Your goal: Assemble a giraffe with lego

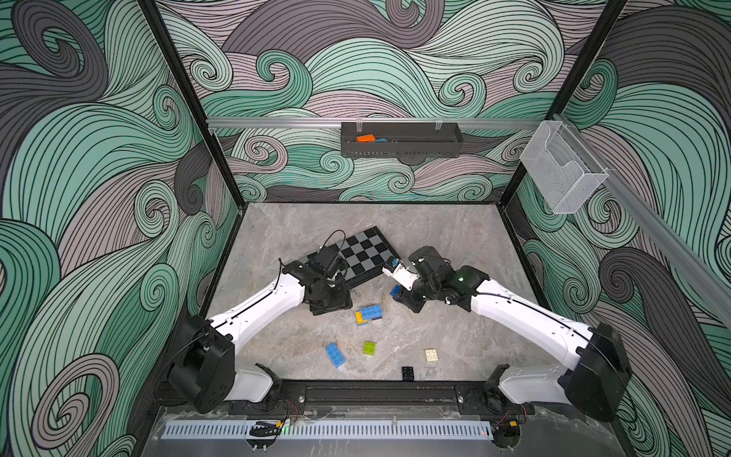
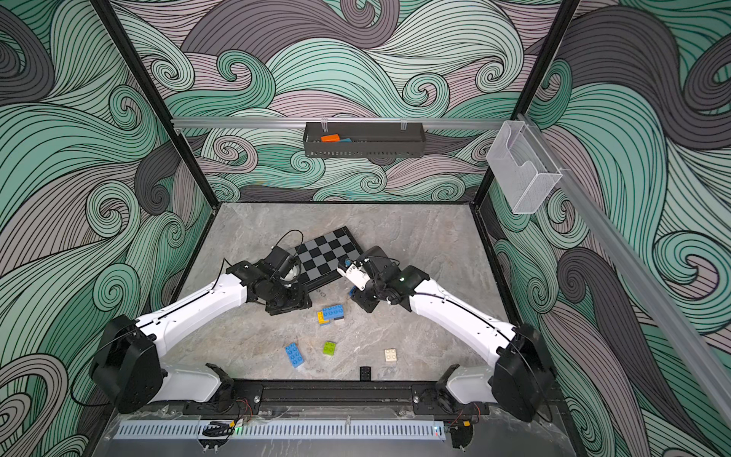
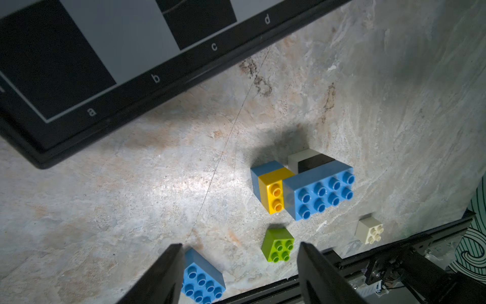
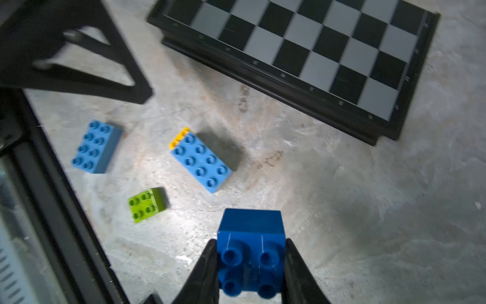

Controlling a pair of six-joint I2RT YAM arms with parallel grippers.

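Note:
My right gripper is shut on a dark blue brick (image 4: 251, 225), held above the floor with its studs facing the camera. The left gripper stands open, its fingers apart and nothing between them. In the left wrist view, a partly built stack has a light blue brick (image 3: 319, 190) on top, with a yellow brick (image 3: 273, 190) beside it and white and black parts below. Near it lie a green brick (image 3: 277, 244) and a loose blue brick (image 3: 202, 276). A cream brick (image 1: 431, 355) and a black brick (image 1: 407, 373) rest near the front edge.
A chessboard (image 1: 369, 247) lies behind the bricks, close to both arms. On the back rail hangs a dark bin (image 1: 411, 144) with an orange brick (image 1: 365, 138) inside. A white mesh basket (image 1: 559, 171) hangs at the right. The right side of the floor is clear.

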